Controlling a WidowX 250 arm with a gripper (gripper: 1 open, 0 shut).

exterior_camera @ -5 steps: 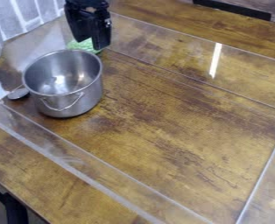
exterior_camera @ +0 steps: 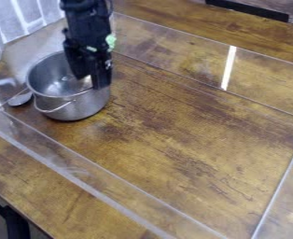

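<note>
A steel pot [exterior_camera: 64, 101] with a wire handle stands on the wooden table at the left. My black gripper [exterior_camera: 90, 62] is over the pot's back right part, low at the rim or just inside it. Whether its fingers are open or shut, and whether anything is between them, I cannot tell. A green item [exterior_camera: 110, 42] shows partly behind the gripper.
A spoon-like metal object [exterior_camera: 20, 98] lies left of the pot. A pale patterned cloth [exterior_camera: 12, 19] is at the back left. The bare wooden table [exterior_camera: 187, 131] is clear to the right, with clear strips along its edges.
My gripper has come down and toward the front from above the green item to the pot's back rim. The pot looks to be in the same place.
</note>
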